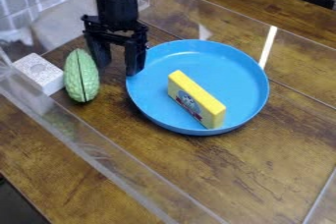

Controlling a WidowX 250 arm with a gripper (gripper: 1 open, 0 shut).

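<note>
My black gripper (116, 51) hangs at the upper left, its fingers spread open over the wooden table beside the blue plate's left rim. A green cabbage-like oblong vegetable (82, 77) lies upright-lengthwise just below and left of it. On the blue plate (230, 71) rests a yellow box (196, 98) with a small blue label.
A white block (37, 71) lies at the far left, left of the green vegetable. A clear plastic wall runs along the left side. A thin white strip (268, 45) is at the plate's upper right. The table is free at the bottom and right.
</note>
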